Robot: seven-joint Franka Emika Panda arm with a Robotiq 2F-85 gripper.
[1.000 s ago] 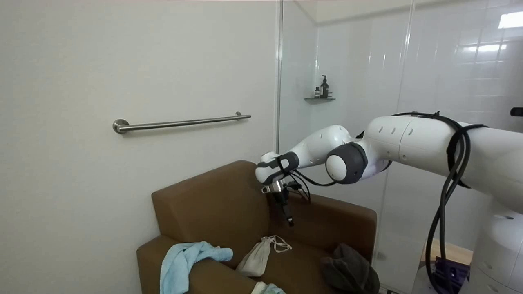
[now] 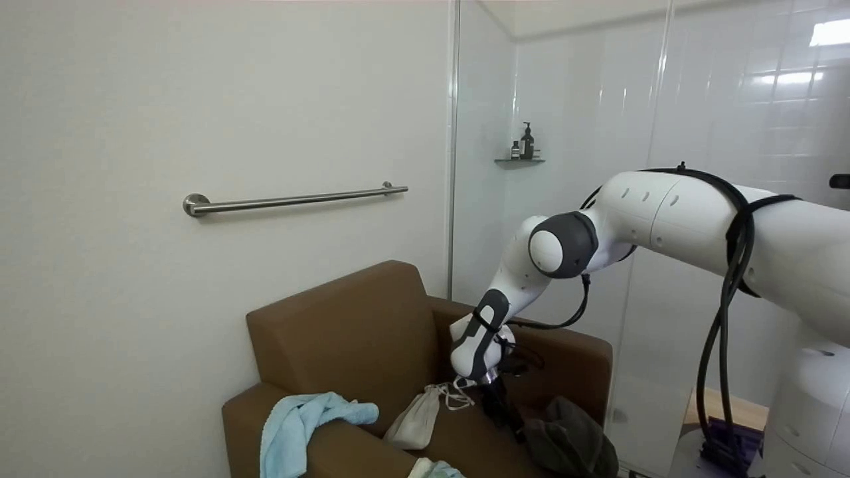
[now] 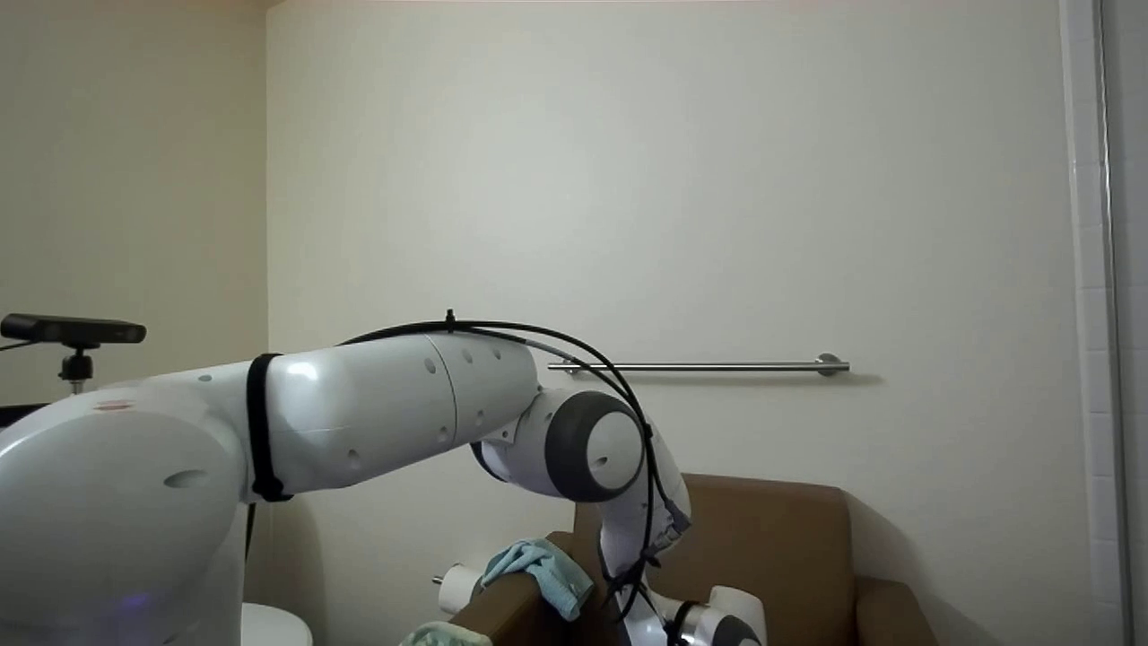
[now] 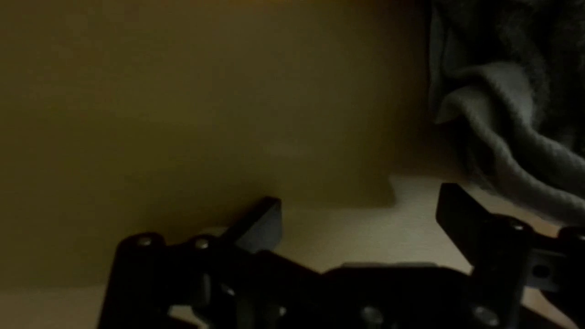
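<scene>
My gripper is open, its two dark fingers wide apart and only the seat surface showing between them. In exterior view 1 it points down at the brown armchair [image 2: 350,334], low over the seat and close beside a dark grey cloth [image 2: 570,442]. That same grey cloth [image 4: 504,115] lies folded at the upper right of the wrist view, just beyond the right finger and apart from it. A white drawstring bag [image 2: 416,422] rests on the seat to the gripper's left. Exterior view 2 does not show the fingers.
A light blue towel [image 2: 299,426] drapes over the chair's near armrest, with another pale cloth [image 2: 435,469] at the bottom edge. The chair's right armrest [image 2: 570,350] rises behind the gripper. A metal bar [image 2: 303,200] is fixed to the wall above.
The arm has come down and to the right, bringing the gripper from in front of the backrest to low over the seat near the grey cloth. The cloths and bag look unmoved.
</scene>
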